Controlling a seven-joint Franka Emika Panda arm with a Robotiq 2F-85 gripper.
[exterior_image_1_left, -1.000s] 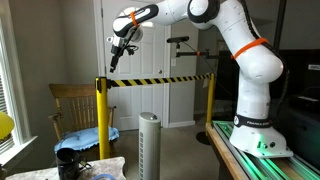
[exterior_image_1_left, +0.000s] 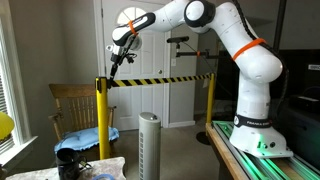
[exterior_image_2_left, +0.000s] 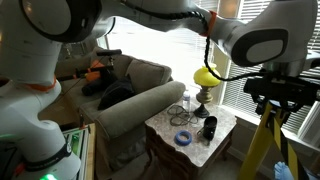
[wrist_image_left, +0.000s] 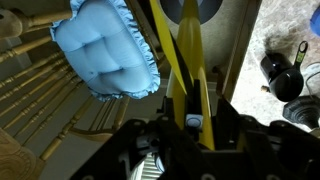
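Observation:
A yellow post (exterior_image_1_left: 103, 125) stands upright, and a yellow-and-black striped belt (exterior_image_1_left: 160, 81) stretches from its dark head (exterior_image_1_left: 101, 85) to a second yellow post (exterior_image_1_left: 211, 100). My gripper (exterior_image_1_left: 112, 75) is lowered close to the top of the near post, at the belt end. Seen from the wrist, the gripper has its dark fingers apart, with the yellow post and belt end between or just below them. Contact cannot be made out. In exterior view 2 the arm's dark wrist hides part of the post (exterior_image_2_left: 260, 150) head.
A wooden chair with a blue cushion (wrist_image_left: 105, 45) stands beside the post. On the other side, a small table (exterior_image_2_left: 165, 125) carries a dark mug (exterior_image_2_left: 209, 127) and a blue ring (exterior_image_2_left: 183, 138). A grey cylinder (exterior_image_1_left: 149, 145) stands in front of the belt.
Over the last second my gripper has come down toward the post top and belt end. The post, belt and furniture look unmoved.

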